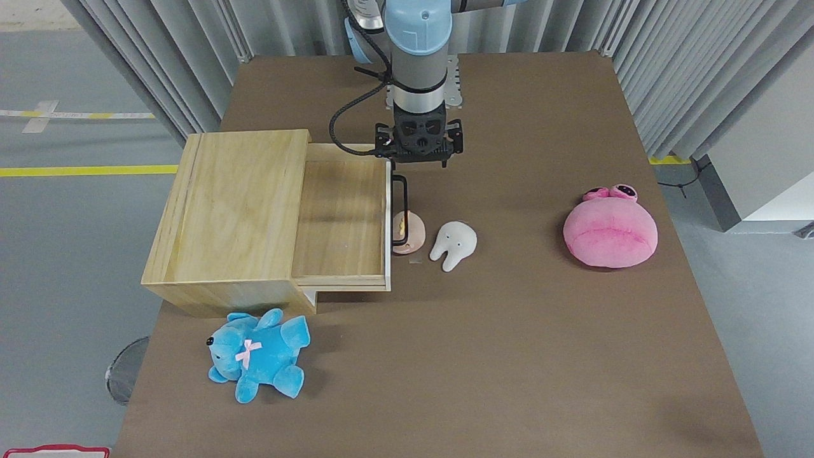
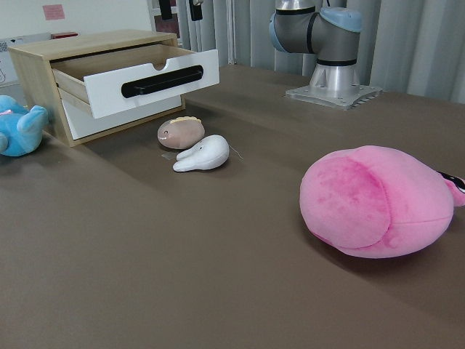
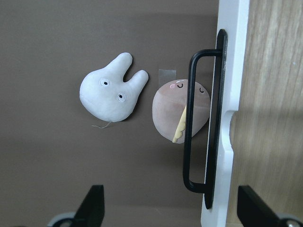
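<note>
A light wooden box (image 1: 221,206) has its drawer pulled out, with a black handle (image 3: 187,123) on the white front. My gripper hangs above the drawer's white front, fingers spread wide with nothing between them. Beside the handle lie a round pinkish plush (image 3: 165,113), partly under it in the wrist view, and a white plush (image 1: 455,243) with two long limbs. The drawer (image 1: 343,214) looks empty in the front view.
A blue bear (image 1: 263,359) lies in front of the box. A round pink plush (image 1: 610,236) sits on the right. The table's (image 1: 519,366) front and middle are mostly clear.
</note>
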